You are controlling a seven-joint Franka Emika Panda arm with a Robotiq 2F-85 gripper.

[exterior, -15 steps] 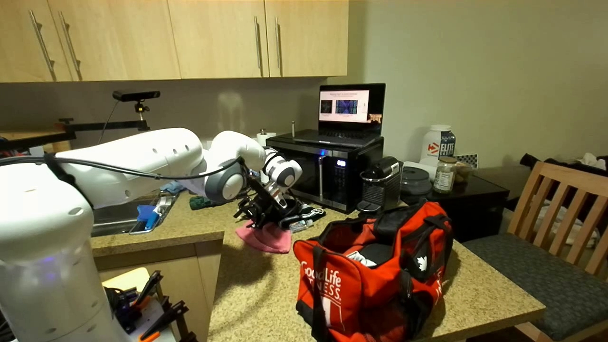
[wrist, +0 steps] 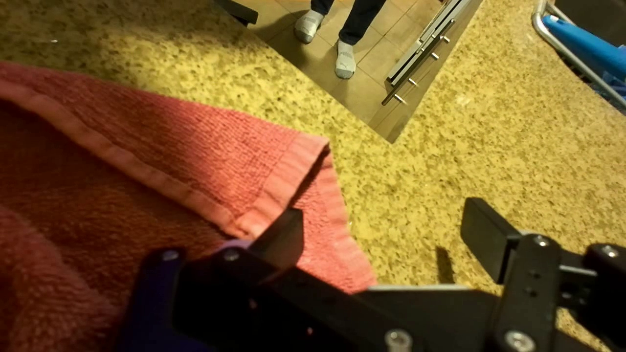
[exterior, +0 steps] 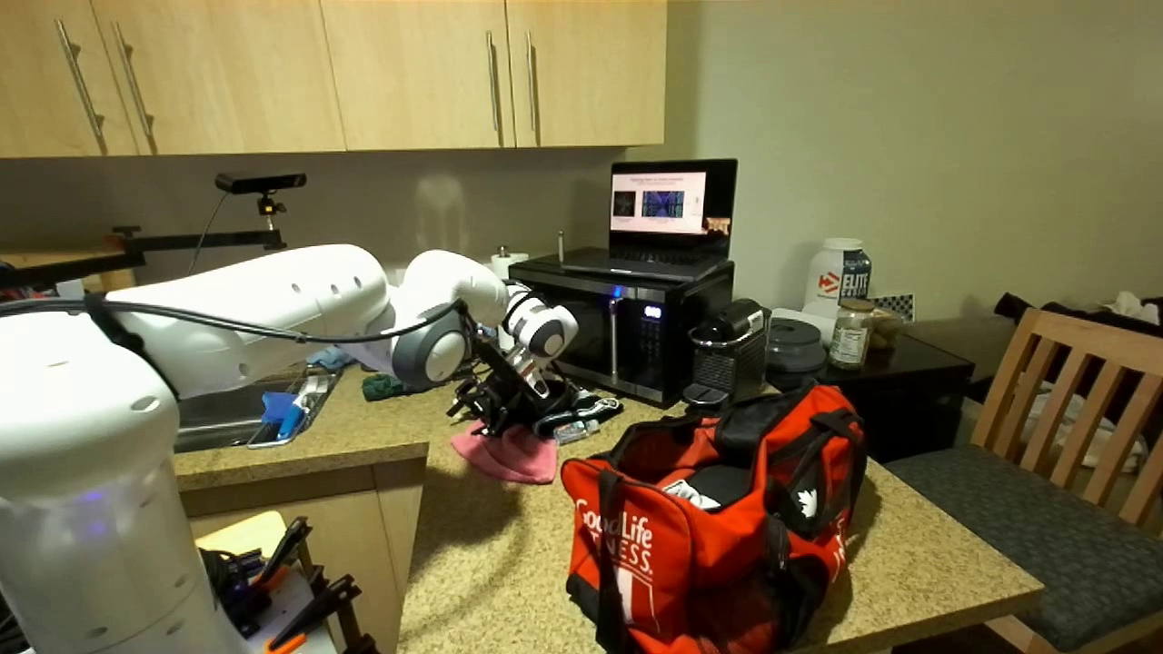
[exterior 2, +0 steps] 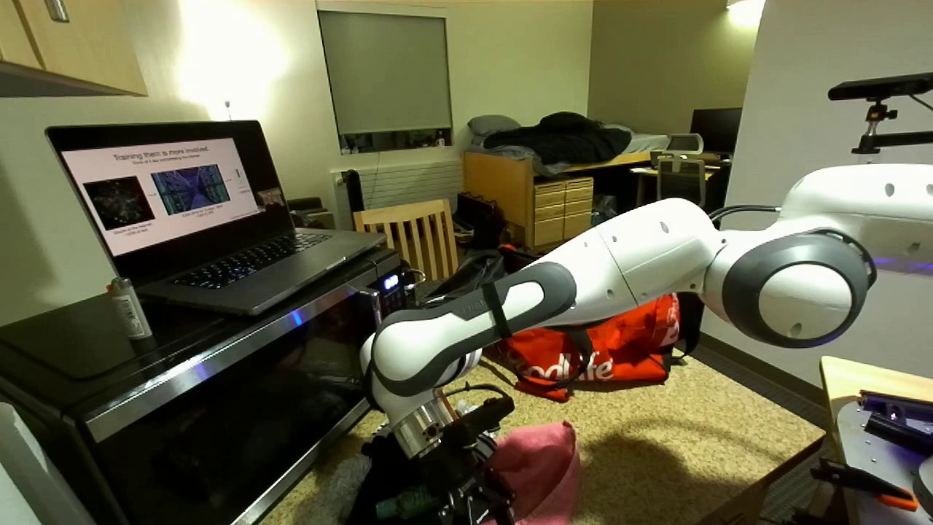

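Note:
A pink towel (exterior: 512,456) lies on the speckled counter in front of the microwave, and in the wrist view the towel (wrist: 234,152) fills the left side with a folded corner near the middle. My gripper is open, its two fingers wide apart. The left finger (wrist: 287,234) overlaps the towel's edge; whether it touches the cloth I cannot tell. Over bare counter hangs the right finger (wrist: 487,234). From the second exterior view, the gripper (exterior 2: 481,507) appears low beside the towel (exterior 2: 538,472), its fingertips partly out of frame.
A red gym bag (exterior: 654,545), open on top, stands to the right on the counter. Behind the gripper is the microwave (exterior: 589,327) with a laptop (exterior: 670,218) on it. Dark items and a small clear packet (exterior: 575,431) lie close by. The counter's front left is clear.

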